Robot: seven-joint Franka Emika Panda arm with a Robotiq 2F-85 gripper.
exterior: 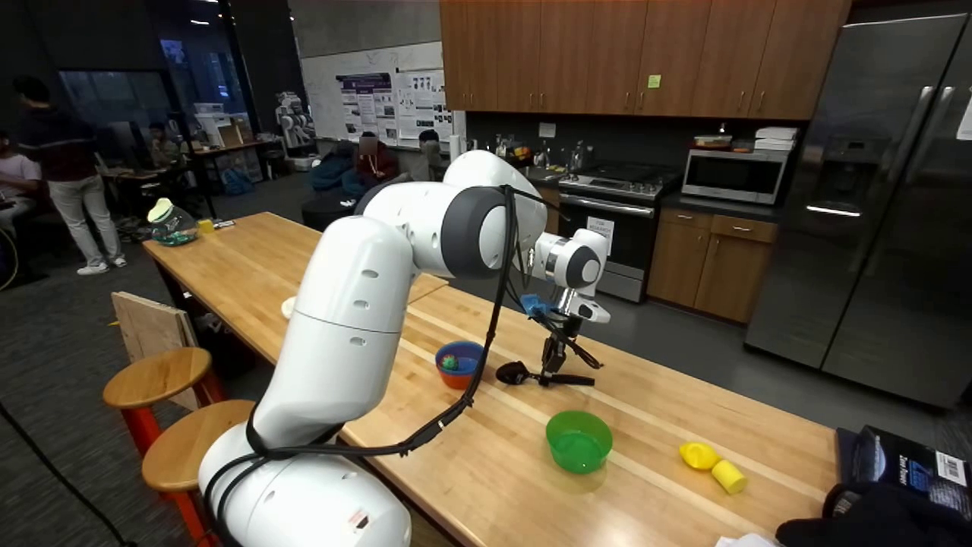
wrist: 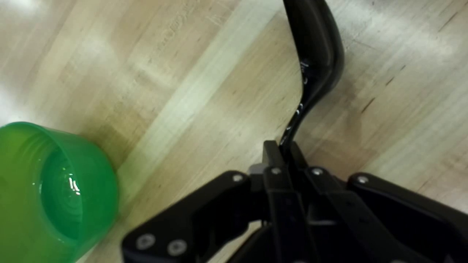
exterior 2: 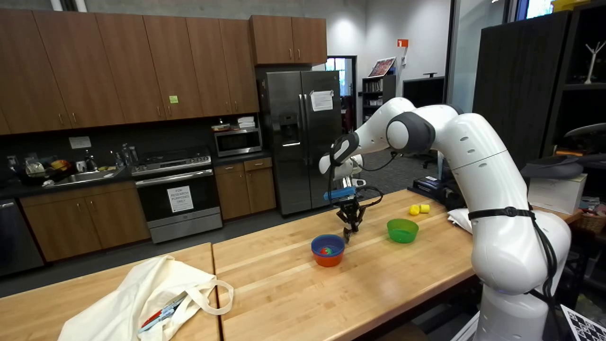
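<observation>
A black spoon [wrist: 320, 52] reaches up from between the fingertips in the wrist view, its bowl at the top of the frame. My gripper is shut on its handle. In exterior view 1 the gripper [exterior: 547, 377] is low over the table, with the spoon's bowl [exterior: 512, 373] on its left and the handle [exterior: 575, 380] on its right. Whether the spoon touches the wood is unclear. The green bowl [exterior: 579, 441] stands in front of it. To the left sit a blue bowl [exterior: 459, 354] and an orange-red one [exterior 2: 327, 260], stacked, with a small red-and-green item [exterior 2: 325, 250] inside.
A yellow lemon-like object [exterior: 698, 455] and a yellow cylinder [exterior: 729, 475] lie right of the green bowl. Dark boxes and cloth [exterior: 897, 483] occupy the table's right end. A cream bag [exterior 2: 136, 295] rests on the adjoining table. Wood between the bowls is clear.
</observation>
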